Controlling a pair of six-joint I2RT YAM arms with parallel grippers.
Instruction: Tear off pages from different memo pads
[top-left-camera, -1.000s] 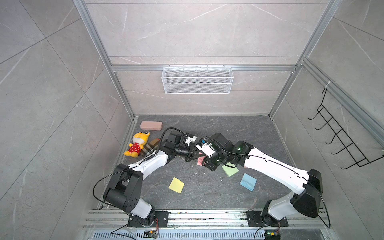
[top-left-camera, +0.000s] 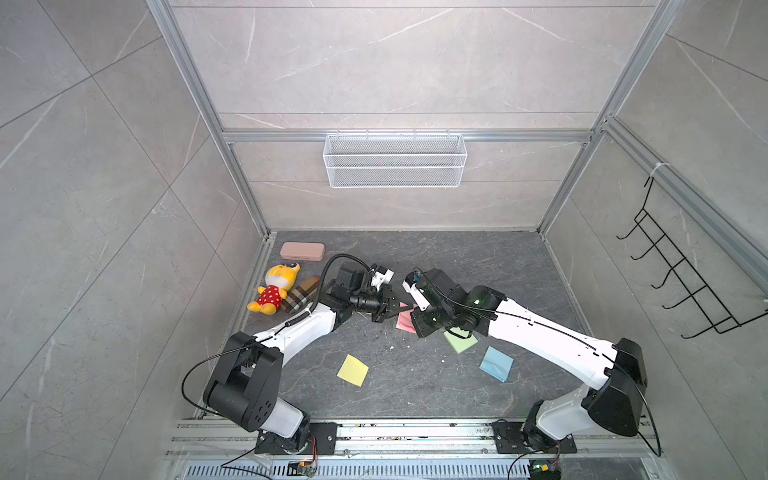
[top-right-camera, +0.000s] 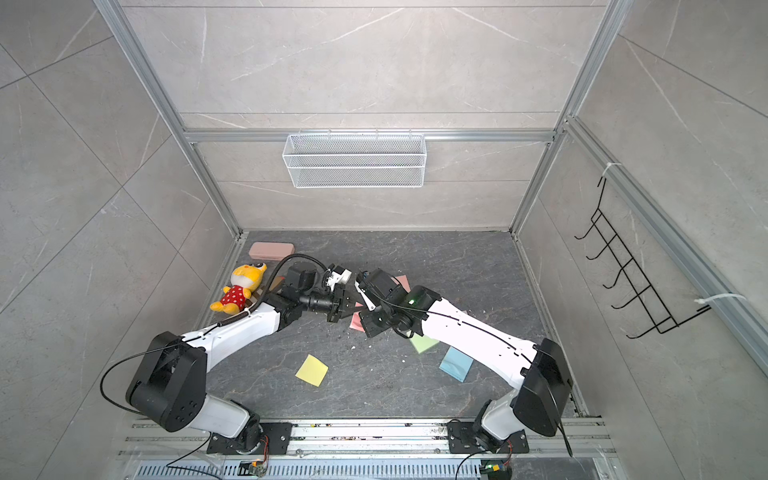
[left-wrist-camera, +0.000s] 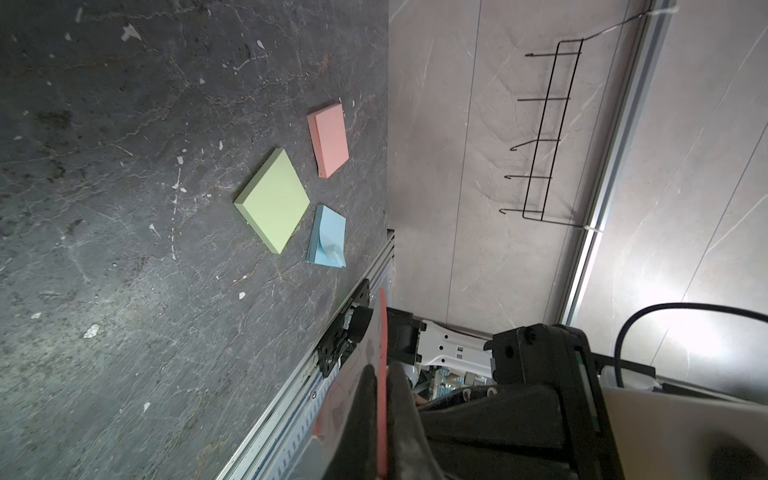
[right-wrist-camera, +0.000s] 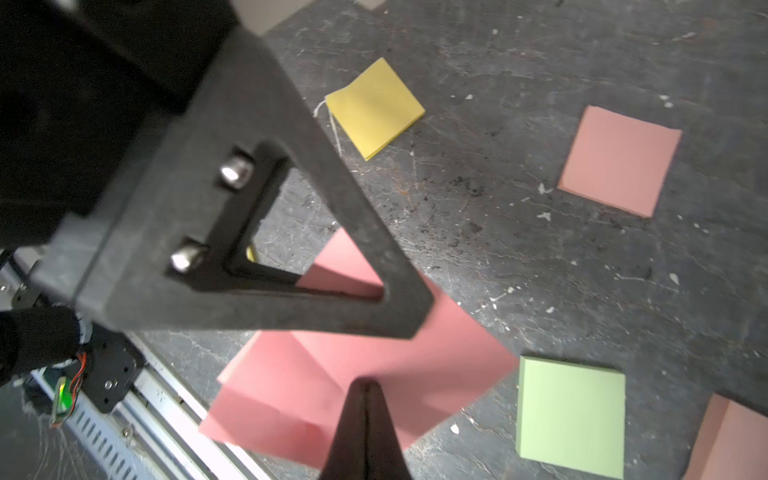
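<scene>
My left gripper (top-left-camera: 388, 308) is shut on a pink memo sheet (left-wrist-camera: 360, 368), whose thin edge rises between the fingertips in the left wrist view. My right gripper (top-left-camera: 416, 320) faces it closely, shut; in the right wrist view its fingertips (right-wrist-camera: 364, 408) lie before the pink paper (right-wrist-camera: 440, 352), with no clear sign of anything between them. Pads lie on the grey floor: green (left-wrist-camera: 272, 200), pink (left-wrist-camera: 328, 140), blue (left-wrist-camera: 326, 236) with a lifted page, yellow (right-wrist-camera: 374, 107), and another pink (right-wrist-camera: 618, 160).
A yellow plush toy (top-left-camera: 272, 292), a plaid item (top-left-camera: 300, 294) and a pink case (top-left-camera: 302, 250) sit at the left. A wire basket (top-left-camera: 393, 160) hangs on the back wall, a black hook rack (top-left-camera: 680, 264) on the right wall. The front middle floor is fairly clear.
The right gripper and wrist have shifted slightly and turned in the top left view. The left arm has barely moved.
</scene>
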